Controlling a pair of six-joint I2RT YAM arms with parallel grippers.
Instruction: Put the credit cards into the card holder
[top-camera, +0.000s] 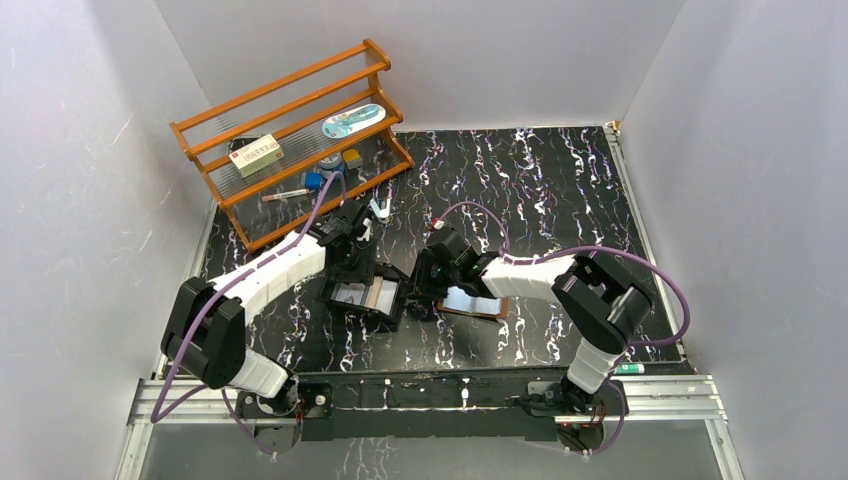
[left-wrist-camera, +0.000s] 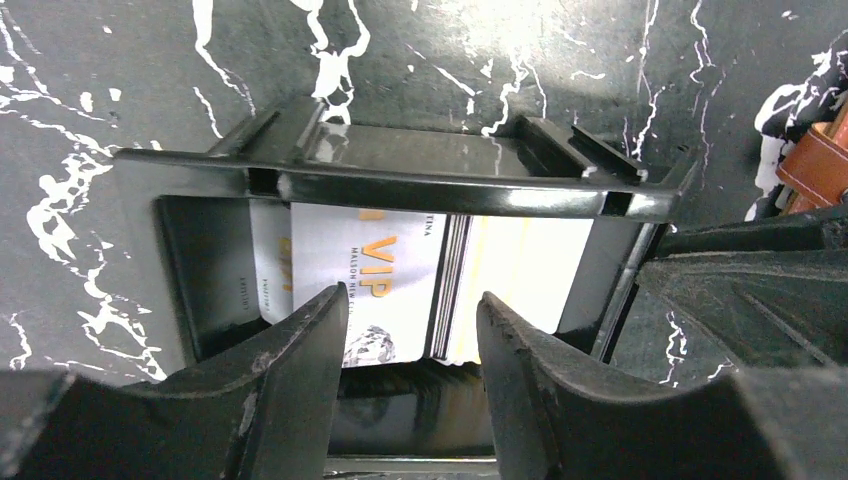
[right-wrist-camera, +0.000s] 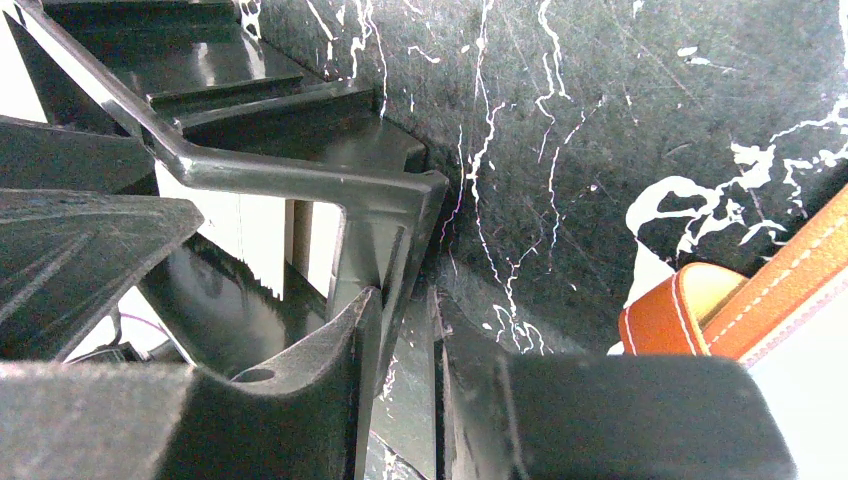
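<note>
The black box (top-camera: 365, 310) holds upright cards; in the left wrist view a white card with gold VIP lettering (left-wrist-camera: 365, 260) stands beside pale, yellowish-edged cards (left-wrist-camera: 510, 270). Over these cards my left gripper is open, its fingertips spread and nothing gripped. At the box's right side my right gripper is partly open with a narrow gap; one finger overlaps the box's side wall (right-wrist-camera: 385, 235), and contact is unclear. The brown leather card holder (right-wrist-camera: 790, 280) lies to the right, partly hidden under the right arm in the top view.
A wooden rack (top-camera: 290, 100) at the back left bears a cream box (top-camera: 256, 155), a blue-white package (top-camera: 353, 121) and small items. Near it lies a small white object (top-camera: 381, 208). The back right of the dark marbled table (top-camera: 570, 180) is clear.
</note>
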